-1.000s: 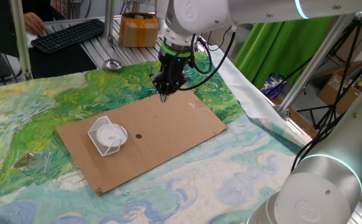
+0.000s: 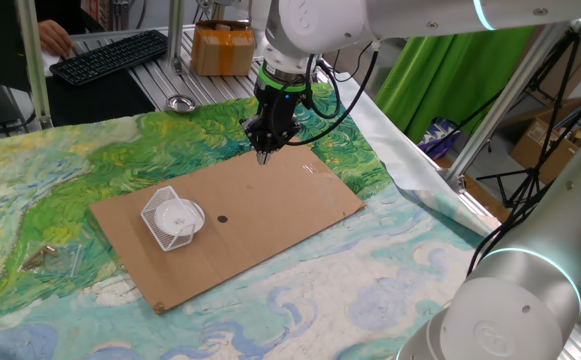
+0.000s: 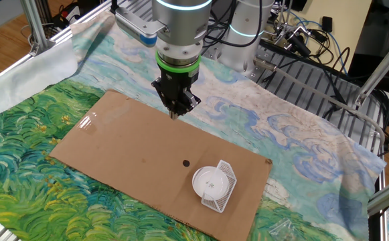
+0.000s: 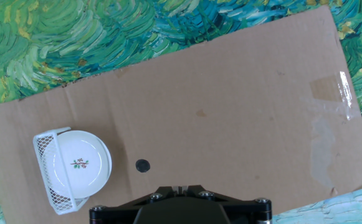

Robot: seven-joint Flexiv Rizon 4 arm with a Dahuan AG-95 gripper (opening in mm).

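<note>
My gripper hangs above the cardboard sheet, pointing down, its fingertips together with nothing visible between them. In the wrist view the black gripper shows at the bottom edge. A round white dish with a small floral print lies face up near one end of the cardboard. Around its outer side stands a white mesh rack, with one bar passing across the dish. Exterior view 2 shows the same dish and rack, well apart from my gripper. Whether the dish rests on the rack or the cardboard, I cannot tell.
The cardboard sheet is mostly bare, apart from a dark round spot. It lies on a painted-pattern cloth. A clear bag of small items, a metal bowl and a cardboard box stand farther off.
</note>
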